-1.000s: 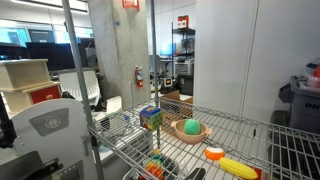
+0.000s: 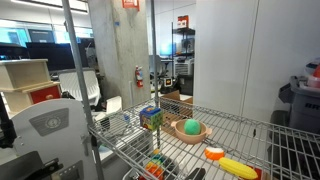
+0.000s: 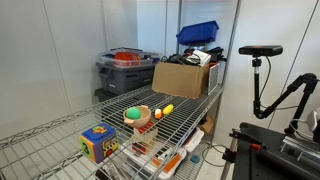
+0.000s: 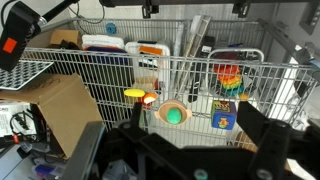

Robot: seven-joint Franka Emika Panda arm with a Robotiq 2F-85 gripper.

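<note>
A tan bowl (image 2: 180, 131) holding a green ball (image 2: 193, 127) rests on the wire shelf. Beside it stands a colourful box (image 2: 151, 118) with blue, yellow and red faces. Toward the other side lie an orange-and-white piece (image 2: 214, 153) and a long yellow object (image 2: 238, 169). From above, the wrist view shows the bowl (image 4: 160, 110), the box (image 4: 223, 114) and the yellow object (image 4: 134, 92). My gripper is open, its dark fingers wide apart at the lower edge of that view, with nothing held between them. Neither exterior view shows the gripper.
A lower level holds a multicoloured toy (image 4: 229, 76) and several long items. A cardboard box (image 3: 181, 78) and grey bins (image 3: 126, 74) stand beyond the shelf's end. A metal post (image 2: 154, 50) rises at the shelf's edge. Bare wire surrounds the bowl.
</note>
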